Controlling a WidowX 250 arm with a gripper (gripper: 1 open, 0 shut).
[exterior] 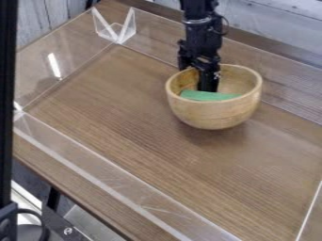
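A wooden bowl (214, 112) sits on the wooden table toward the back centre-right, with a green object (209, 95) lying inside it. The black gripper (199, 75) reaches down from the top into the back of the bowl. Its fingertips are partly hidden by the bowl and its contents, and whether anything is between them is unclear.
A clear angular object (113, 24) stands at the back left near a glossy strip of table. The front and left of the wooden table (138, 174) are clear. A wall runs along the back.
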